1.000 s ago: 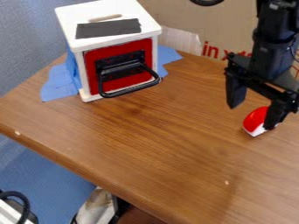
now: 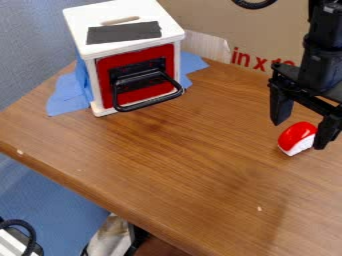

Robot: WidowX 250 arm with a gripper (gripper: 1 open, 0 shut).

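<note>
My black gripper [image 2: 301, 114] hangs at the right, its fingers open and apart, over a red and white object [image 2: 299, 135] lying on the wooden table [image 2: 147, 170]. Nothing shows between the fingers. At the upper left stands a white box with a red front [image 2: 134, 56] and a black handle across it.
A blue cloth [image 2: 70, 94] lies under and around the box. A cardboard panel with red lettering [image 2: 261, 35] stands behind. The middle and front of the table are clear; its left edge drops to a blue floor, with some items at the lower left.
The gripper has shifted slightly to the right over the red and white object, which has stayed in place.
</note>
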